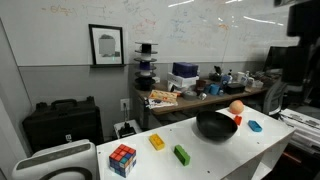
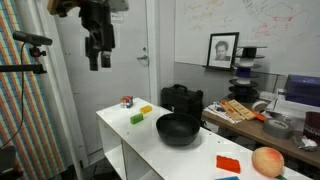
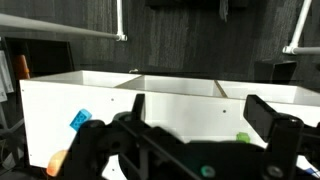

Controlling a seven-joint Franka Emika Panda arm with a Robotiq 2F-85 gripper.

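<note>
My gripper [image 2: 99, 62] hangs high at the left in exterior view 2, open and empty, well above the white table [image 2: 150, 150]. In the wrist view its fingers [image 3: 128, 108] stand wide apart over the table's edge. A black bowl [image 1: 216, 126] sits mid-table. Left of it in exterior view 1 are a Rubik's cube [image 1: 122, 160], a yellow block [image 1: 157, 142] and a green block [image 1: 181, 155]. Beyond the bowl lie an orange ball [image 1: 236, 107], a red block [image 2: 228, 163] and a blue block [image 1: 255, 126].
A wooden bench [image 2: 250, 129] with boxes and stacked dark dishes runs along the whiteboard side. A black case [image 1: 63, 122] stands by the wall. Bare table surface lies between the green block and the bowl.
</note>
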